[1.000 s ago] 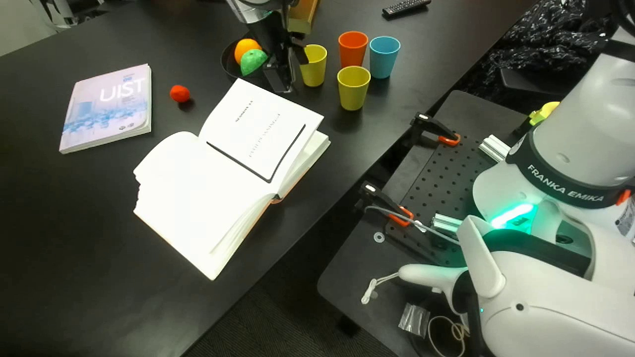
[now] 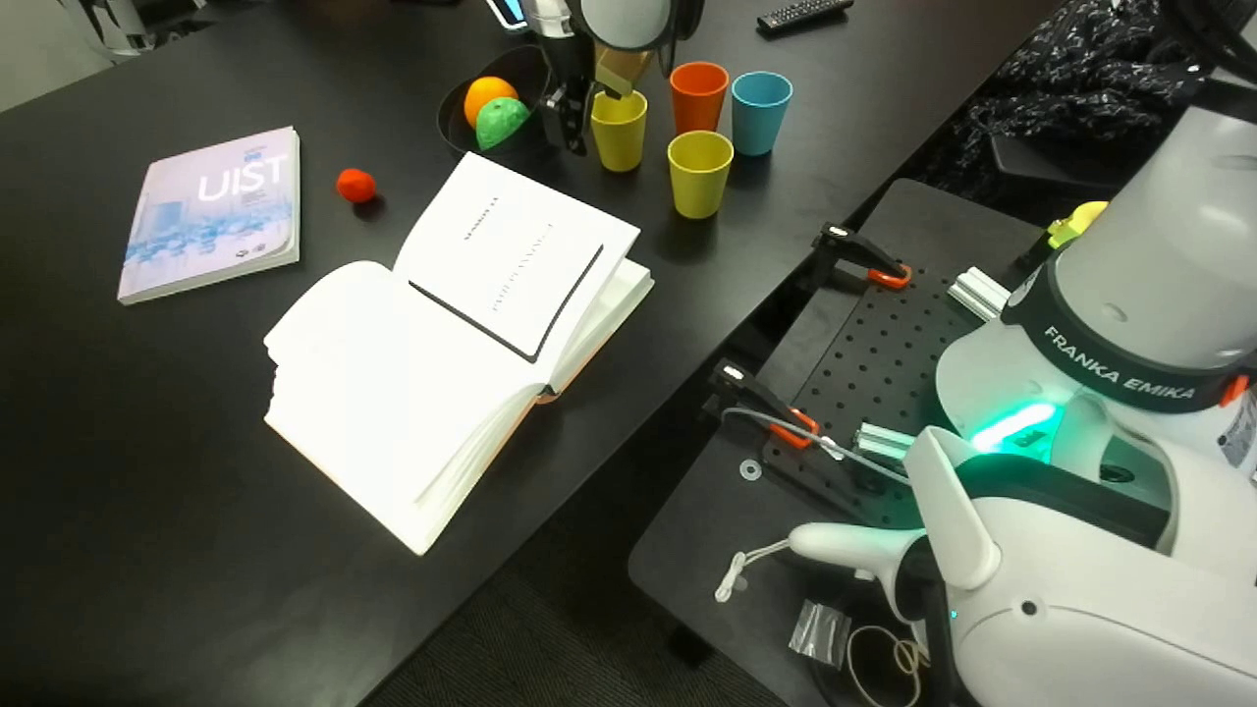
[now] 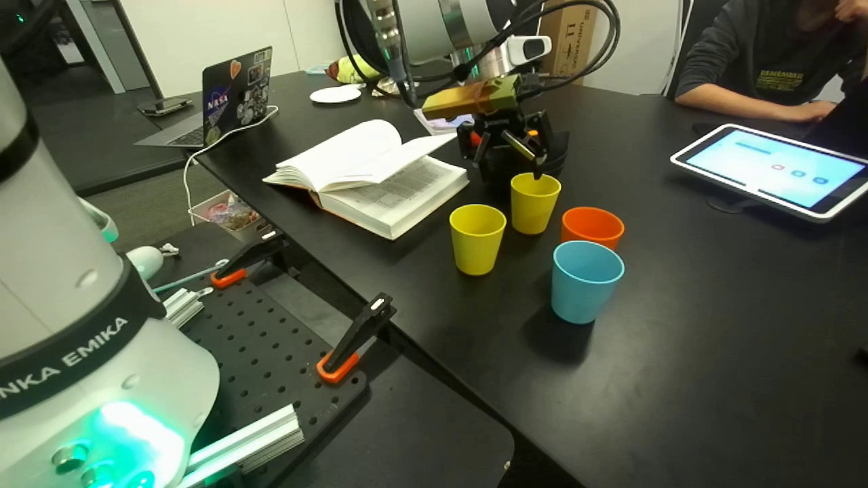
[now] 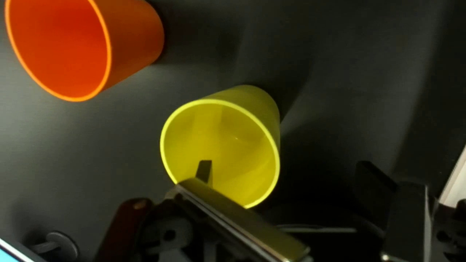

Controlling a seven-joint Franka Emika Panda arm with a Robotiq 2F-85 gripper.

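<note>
My gripper is open, its two fingers wide apart with nothing held between them. One finger [image 4: 205,169] overlaps the near rim of a yellow cup [image 4: 229,135] in the wrist view; whether the tip reaches inside is unclear. The other finger [image 4: 374,181] is off to the cup's right over dark table. In exterior view 2 a fingertip hangs at the opening of this upright yellow cup [image 3: 534,210]. A second yellow cup [image 3: 476,244], an orange cup [image 3: 592,228] and a blue cup [image 3: 584,285] stand close by.
Beside the gripper sits a black bowl [image 2: 457,124] with an orange ball [image 2: 485,94] and a green ball [image 2: 502,120]. An open book [image 2: 460,342] lies nearby, with a small red ball [image 2: 355,185] and a UIST book [image 2: 214,212] beyond. A tablet [image 3: 773,167] stands right.
My gripper has shifted right in exterior view 1, toward the yellow cup beside the bowl, and the hand has turned. The cups, balls and books have stayed put.
</note>
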